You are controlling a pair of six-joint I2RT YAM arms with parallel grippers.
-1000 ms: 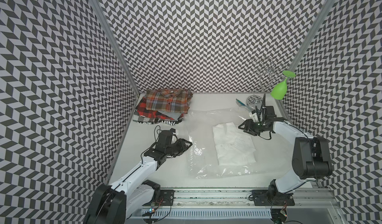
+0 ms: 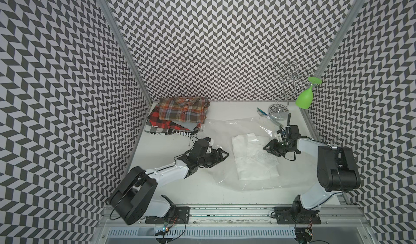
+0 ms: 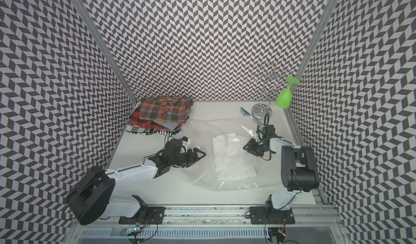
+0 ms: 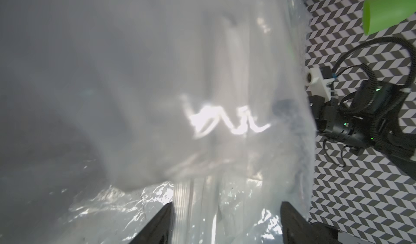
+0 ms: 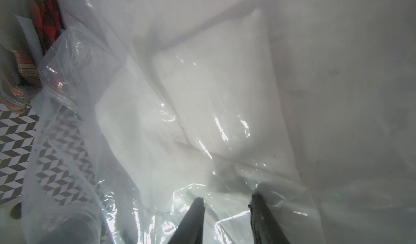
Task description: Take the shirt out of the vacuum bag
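A clear vacuum bag [image 2: 221,179] lies across the table with a folded white shirt [image 2: 253,157] inside. In the top left view my left gripper [image 2: 221,156] is at the bag's left part; its wrist view shows the fingers apart under a raised, creased sheet of plastic. My right gripper [image 2: 269,147] is over the upper right of the shirt, shut on the bag's plastic as far as shows, with crinkled film around its fingertips in the right wrist view.
A pile of plaid shirts [image 2: 182,109] lies at the back left. A chrome stand [image 2: 278,110] with a green cup [image 2: 305,97] and a blue-handled item [image 2: 262,113] are at the back right. The front left of the table is clear.
My left gripper has moved right, onto the bag's left part, and the film there has shifted. My right gripper has moved slightly toward the front and right.
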